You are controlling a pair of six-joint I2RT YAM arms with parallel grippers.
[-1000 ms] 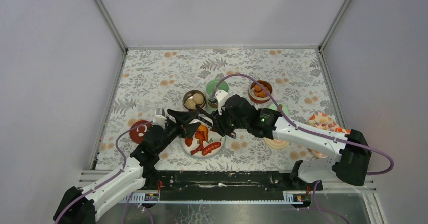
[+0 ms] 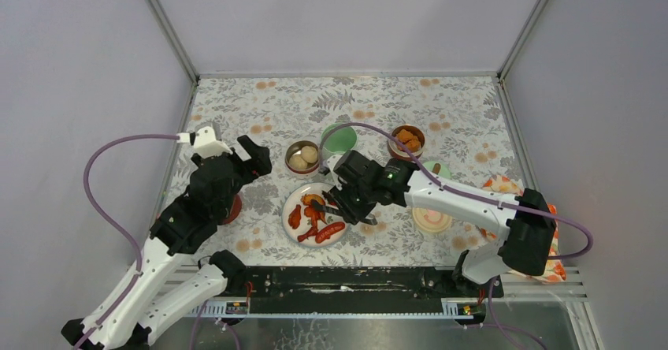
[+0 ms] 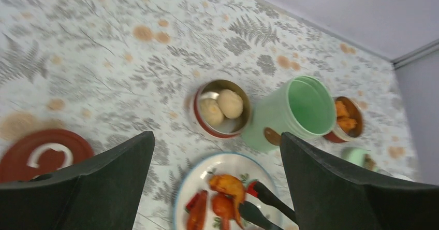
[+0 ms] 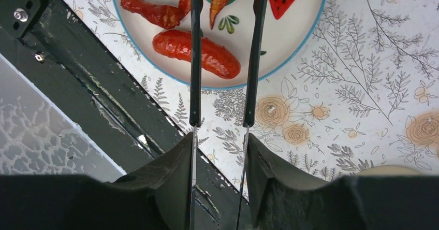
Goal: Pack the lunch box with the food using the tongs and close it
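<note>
My right gripper is part open on black-tipped metal tongs (image 4: 253,74), one arm against each finger, with the tongs' arms apart. Their tips reach over a white, blue-rimmed plate; in the left wrist view the black tips (image 3: 253,214) hover by the orange food, contact unclear. On the plate lie a red sausage (image 4: 207,54), a drumstick (image 4: 152,11) and other red-orange pieces. Open and empty, my left gripper hangs above the table, left of the plate. A metal bowl (image 3: 196,113) with two pale round items stands behind the plate.
A tall green container (image 3: 269,116) stands beside the bowl, and a brown bowl (image 2: 421,129) of orange pieces sits farther right. A red-brown round lid (image 3: 77,149) lies left. A cream round lid (image 2: 432,221) and patterned cloth (image 2: 500,184) are on the right.
My left gripper has moved from over the plate to the back left, away from the tongs. The tongs' tips have swung toward the front, over the food.
</note>
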